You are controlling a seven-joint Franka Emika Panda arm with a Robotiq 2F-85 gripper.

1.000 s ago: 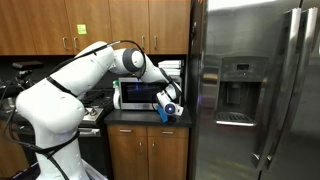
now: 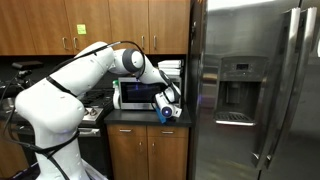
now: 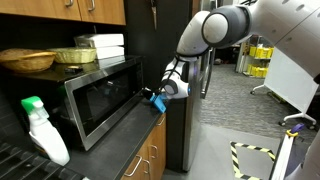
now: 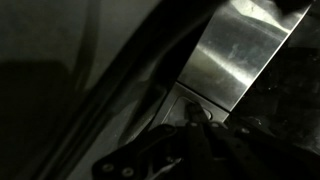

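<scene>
My gripper is shut, and nothing shows between its fingers in the dark wrist view. A bright metal strip (image 4: pixel 235 50) lies just beyond the fingertips there, but whether they touch it cannot be told. From the second exterior view, the wrist hangs low over the counter by the far end of the microwave (image 3: pixel 108 108). The first exterior view has the arm reaching over to the microwave's (image 2: pixel 132 94) right end, its wrist covering that part. The fingertips are too small to make out in either exterior view.
The steel fridge (image 2: pixel 230 60) stands close on the right of the arm. Baskets (image 3: pixel 28 60) and stacked white containers (image 3: pixel 100 41) sit atop the microwave. A white bottle with a green cap (image 3: pixel 45 132) stands nearer. The counter's front stretch (image 3: pixel 110 152) is clear.
The wrist has shifted very slightly down and to the left by the microwave's right end. Nothing else has visibly moved.
</scene>
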